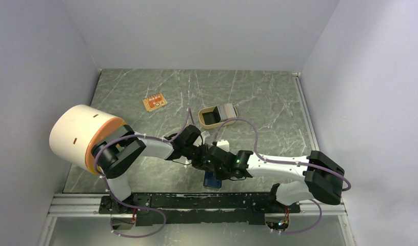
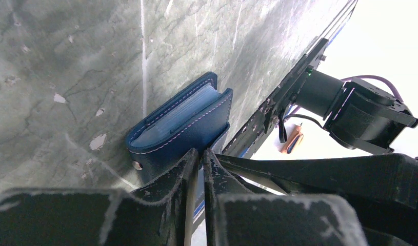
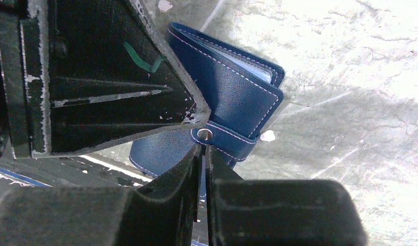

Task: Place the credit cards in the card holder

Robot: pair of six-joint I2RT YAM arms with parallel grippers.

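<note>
A navy leather card holder [image 1: 212,180] with white stitching lies at the table's front edge beneath both grippers. My left gripper has its fingertips close together against the holder's lower side, and clear sleeves show along the top opening. My right gripper has its narrowly spaced fingertips at the snap strap [image 3: 232,141]; whether either grips anything is unclear. A tan tray [image 1: 209,124] behind them holds grey cards [image 1: 226,110] in its right part.
An orange printed card [image 1: 154,101] lies at the back left. A large cream cylinder [image 1: 78,133] stands at the left. The back right of the table is clear.
</note>
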